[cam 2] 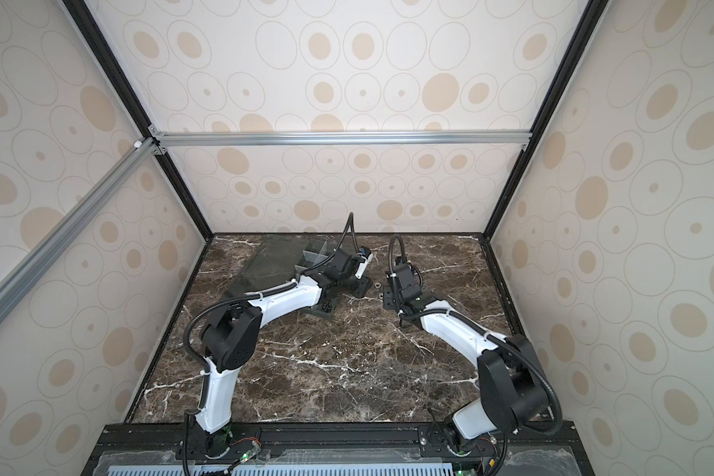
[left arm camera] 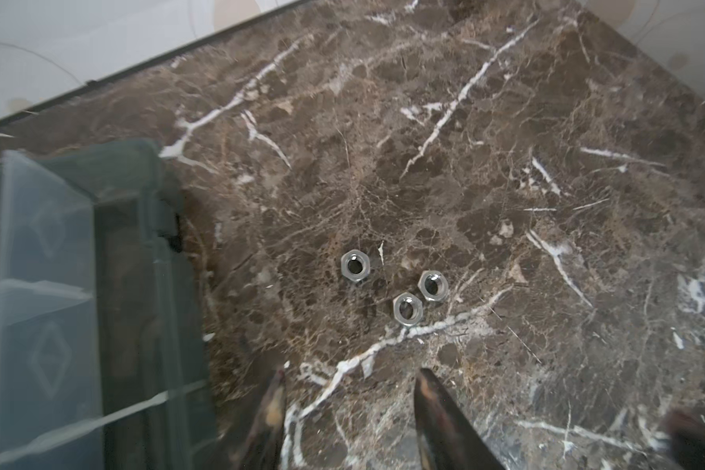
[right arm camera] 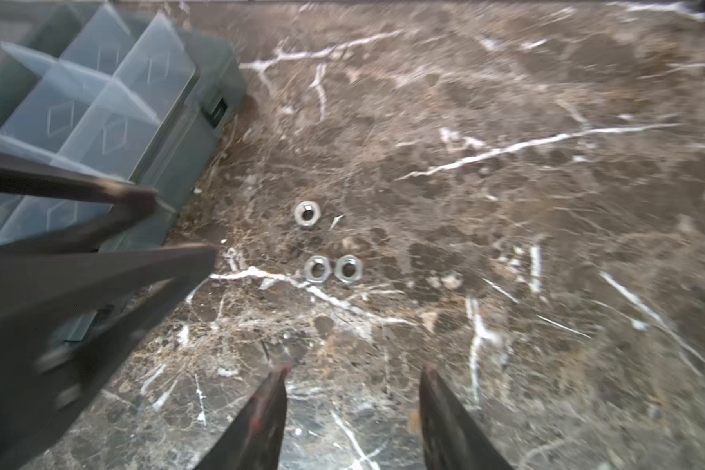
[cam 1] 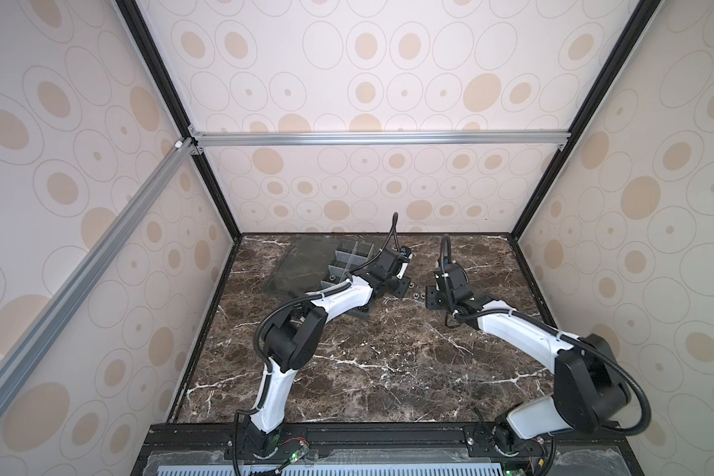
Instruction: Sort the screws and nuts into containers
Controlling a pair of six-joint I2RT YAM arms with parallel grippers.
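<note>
Three silvery hex nuts lie flat on the marbled table. In the left wrist view, one nut [left arm camera: 355,266] sits alone, while another nut [left arm camera: 408,309] and a third nut [left arm camera: 433,286] lie close together. My left gripper is over the table, short of the nuts, its fingers spread with bare table between them. On the right of the nuts hangs my right gripper, also spread and empty. The dark divided container [right arm camera: 184,149] stands left of the nuts; its clear dividers show, and my left arm partly covers it in both top views.
The container's translucent lid [cam 1: 297,265] lies open on its left. My left gripper's fingers [right arm camera: 188,258] reach into the right wrist view, close to my right gripper. The table [cam 1: 357,380] at the front is clear.
</note>
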